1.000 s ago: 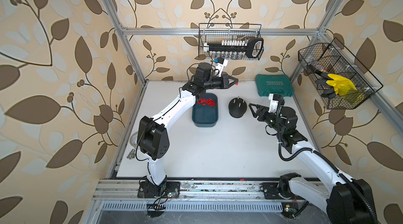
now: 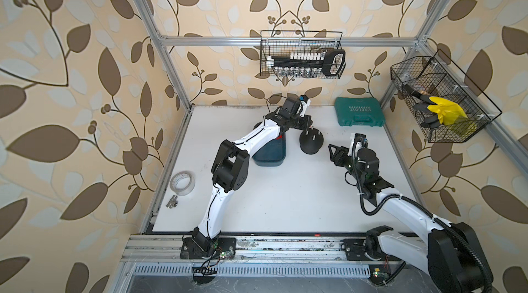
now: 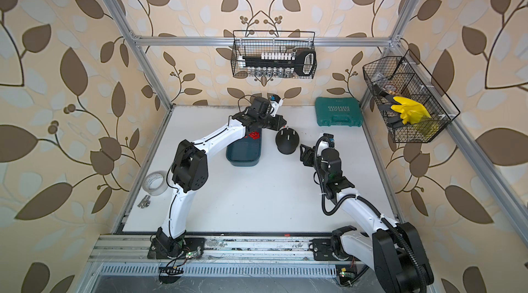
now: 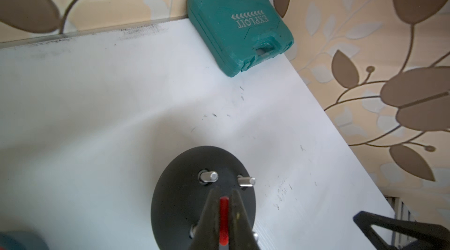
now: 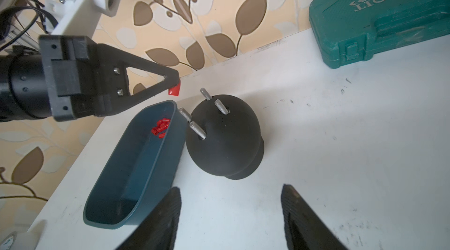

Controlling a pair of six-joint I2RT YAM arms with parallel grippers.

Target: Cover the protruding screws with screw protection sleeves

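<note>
A black dome carries several protruding silver screws, all bare where visible. My left gripper is shut on a red sleeve, held just above the screws; the left wrist view shows the sleeve over the dome. A blue bin with more red sleeves stands left of the dome. My right gripper stands open to the right front of the dome, nothing between its fingers.
A green case lies at the back right. A tape roll sits at the left edge. Wire baskets hang on the frame. The front middle of the table is clear.
My left arm has swung right and down toward the dome with the red sleeve. The right arm has moved slightly lower.
</note>
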